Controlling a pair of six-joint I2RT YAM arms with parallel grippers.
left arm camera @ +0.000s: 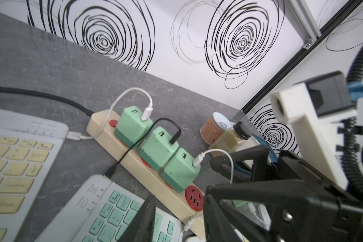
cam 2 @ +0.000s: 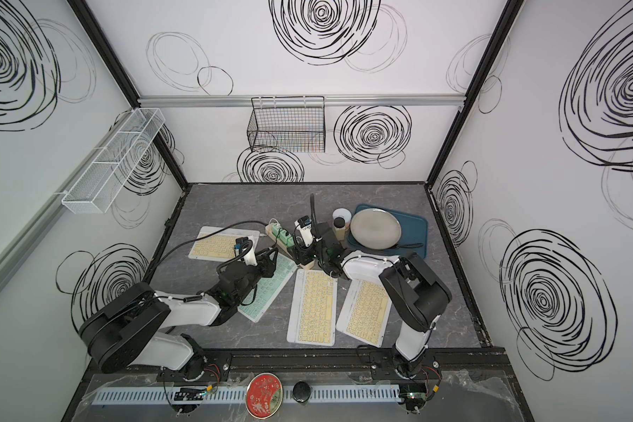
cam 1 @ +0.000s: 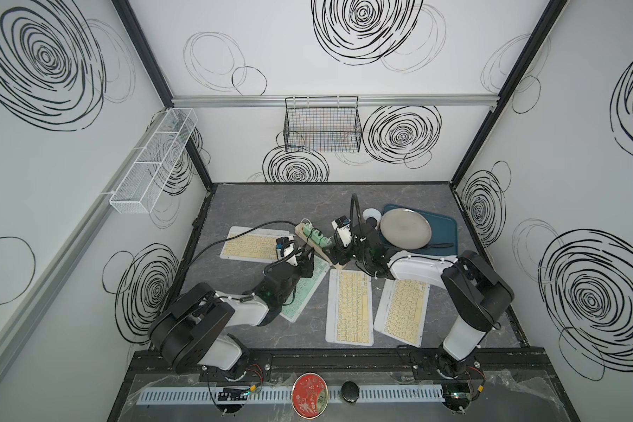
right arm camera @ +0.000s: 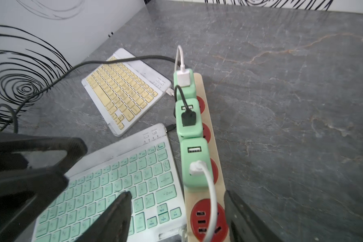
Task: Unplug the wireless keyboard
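A beige power strip (left arm camera: 129, 157) holds several mint chargers (right arm camera: 193, 121), with white and black cables plugged into their USB ports. A mint-keyed keyboard (right arm camera: 121, 189) lies beside the strip, its dark plug (right arm camera: 170, 127) at its top edge. My left gripper (cam 1: 304, 261) hovers over that keyboard, left of the strip; its fingers show at the bottom of its wrist view, apart, with nothing visible between them. My right gripper (cam 2: 299, 249) is over the strip's near end, open, its fingers either side of a hanging white cable in its wrist view.
Several yellow-keyed keyboards (cam 1: 350, 306) lie around the strip. A blue tray (cam 1: 443, 232) with a grey plate stands at the back right, beside small containers (left arm camera: 217, 127). A long black cable crosses the left. At the back left of the table is a yellow-keyed keyboard.
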